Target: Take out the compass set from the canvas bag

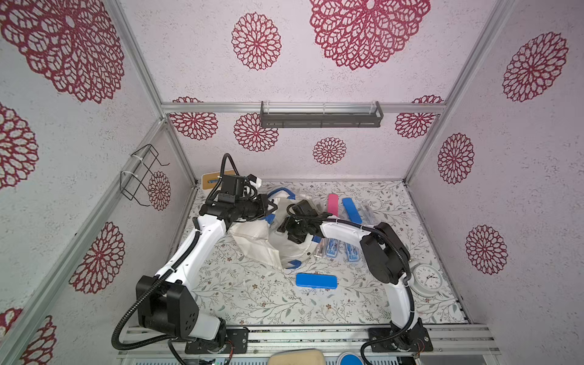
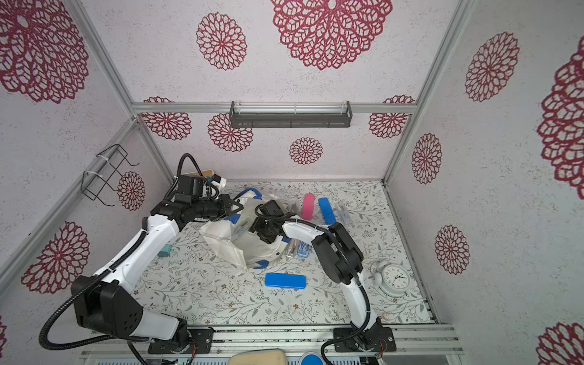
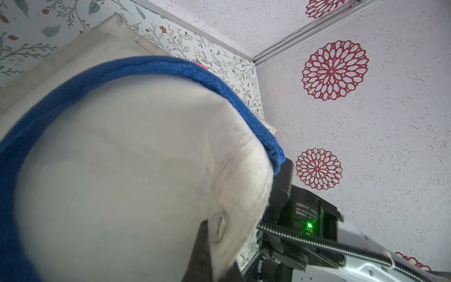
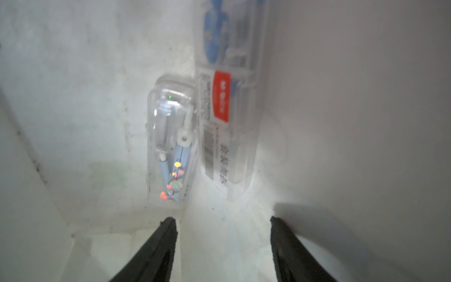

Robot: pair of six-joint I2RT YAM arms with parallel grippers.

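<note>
The white canvas bag (image 1: 255, 246) lies on the table with blue handles. My left gripper (image 1: 267, 210) is at its upper left edge; in the left wrist view, the white canvas's edge is pinched between its fingers, and it is shut. My right gripper is inside the bag, fingers apart and empty. Before it lie two clear compass sets: a small one (image 4: 171, 145) with pale blue compasses and a longer one (image 4: 227, 141) with a red label, side by side on the bag's lining.
Right of the bag lie a pink case (image 1: 332, 203), a blue case (image 1: 351, 210) and clear sets (image 1: 352, 252). Another blue case (image 1: 316, 280) lies in front. An alarm clock (image 1: 429, 279) stands at the right. The front left table is fairly clear.
</note>
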